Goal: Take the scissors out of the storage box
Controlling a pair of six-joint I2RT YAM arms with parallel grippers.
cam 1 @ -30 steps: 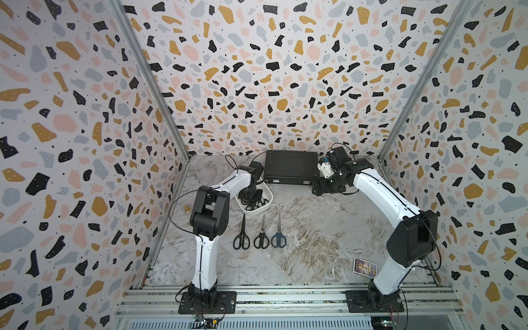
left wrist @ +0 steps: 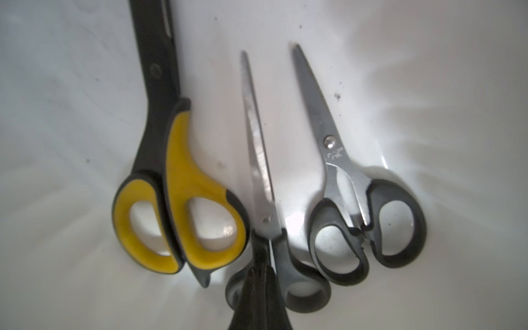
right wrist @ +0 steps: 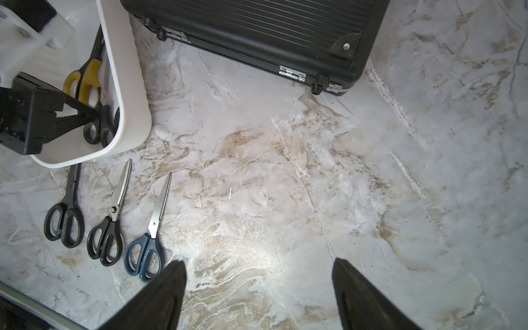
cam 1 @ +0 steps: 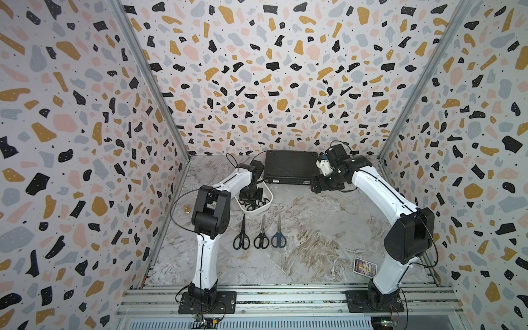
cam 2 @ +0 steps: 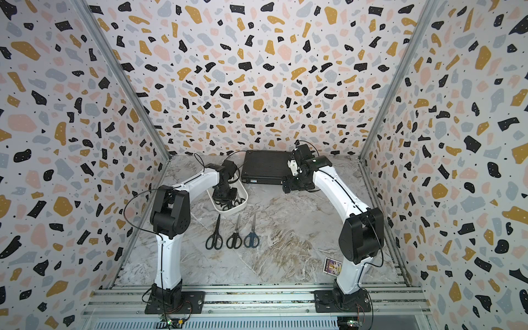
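Inside the white storage box (right wrist: pixel 134 104) lie three scissors: a yellow-and-black pair (left wrist: pixel 181 181), a middle pair with dark grey handles (left wrist: pixel 302 275), and another dark-handled pair (left wrist: pixel 343 165) to its right. My left gripper points down into the box, its fingers pressed together over the middle pair's handles; nothing shows between them. Their tips partly cover those handles. Outside, in a row on the table, are black scissors (cam 1: pixel 241 236), grey-bladed black-handled scissors (cam 1: pixel 261 236) and blue scissors (cam 1: pixel 278 236). Over the table at right, my right gripper has its fingers apart, holding nothing.
A black case (cam 1: pixel 291 166) stands behind, right of the box. A small picture card (cam 1: pixel 365 267) lies near the front right, and a small gold item (cam 1: pixel 187 209) at the left. The marble table (right wrist: pixel 308 181) is otherwise bare in the middle and right.
My right arm has shifted slightly to the left and back. The left gripper stays over the box with hardly any motion, and the scissors row on the table is unchanged.
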